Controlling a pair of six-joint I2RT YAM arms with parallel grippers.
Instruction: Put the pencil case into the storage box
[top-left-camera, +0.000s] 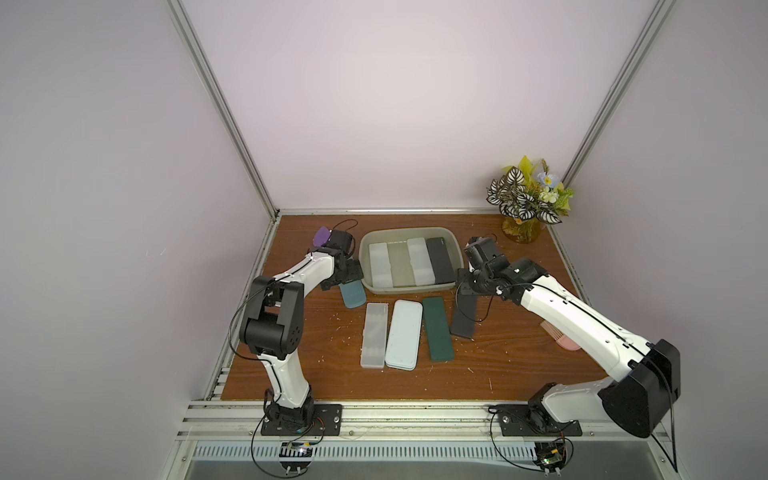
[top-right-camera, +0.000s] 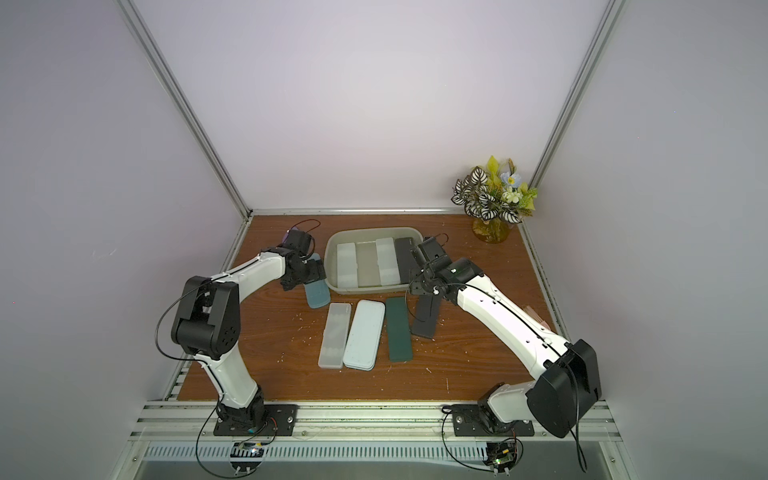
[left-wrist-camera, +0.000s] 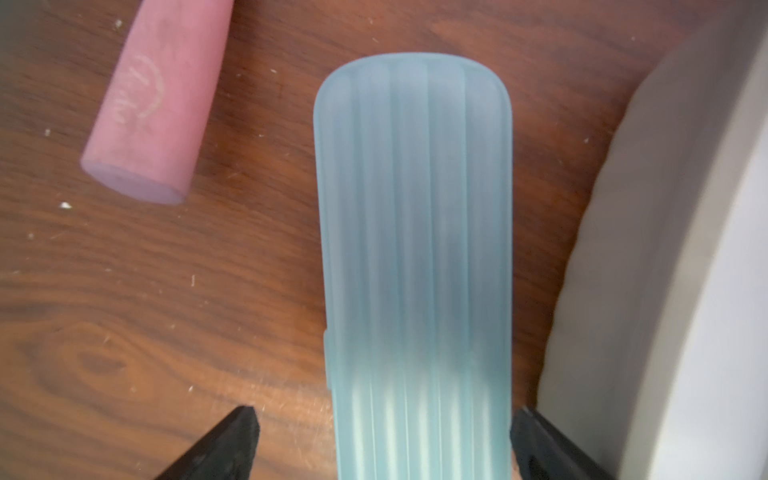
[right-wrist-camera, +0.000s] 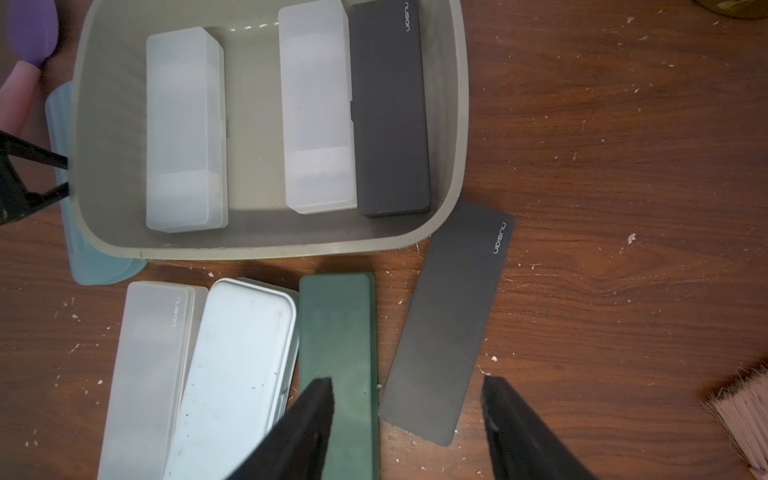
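Note:
A beige storage box (right-wrist-camera: 256, 232) holds two translucent white pencil cases (right-wrist-camera: 184, 128) and a black one (right-wrist-camera: 390, 108). Outside, along its left, lies a light blue ribbed case (left-wrist-camera: 416, 240), with my open left gripper over it. In front of the box lie translucent (right-wrist-camera: 148, 368), white (right-wrist-camera: 228, 380), green (right-wrist-camera: 338, 368) and dark grey (right-wrist-camera: 445, 320) cases. My right gripper stands open above the green and dark grey ones, nothing between its fingers.
A pink-handled purple spatula (right-wrist-camera: 28, 40) lies left at the back, a vase of flowers (top-left-camera: 528, 200) at the back right, a pink brush (right-wrist-camera: 748, 412) at the right. Bare table lies right of the cases.

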